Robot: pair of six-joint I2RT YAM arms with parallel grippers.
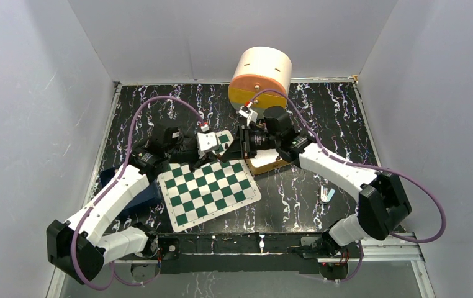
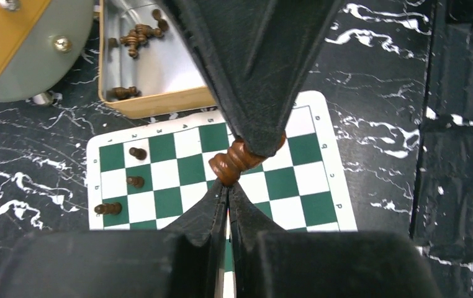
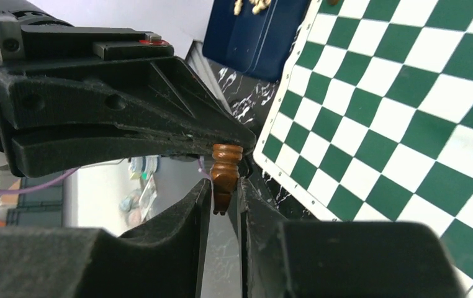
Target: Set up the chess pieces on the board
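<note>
Between my two grippers, above the board, is a brown chess piece [image 3: 225, 171]. My right gripper is shut on its end. The left gripper has its fingers shut at the piece's other end, touching or very nearly so; nothing clearly shows between them. Below lies the green and white chessboard [image 1: 209, 192], partly hidden by the arms. Along one edge in the left wrist view are three brown pieces, all standing upright.
A tan-rimmed tray [image 2: 153, 110] with several loose brown pieces stands beside the board. On the board's other side is a dark blue bin [image 3: 240, 49] holding light pieces. A rounded drawer box [image 1: 260, 68] stands at the back. The near half of the board looks empty.
</note>
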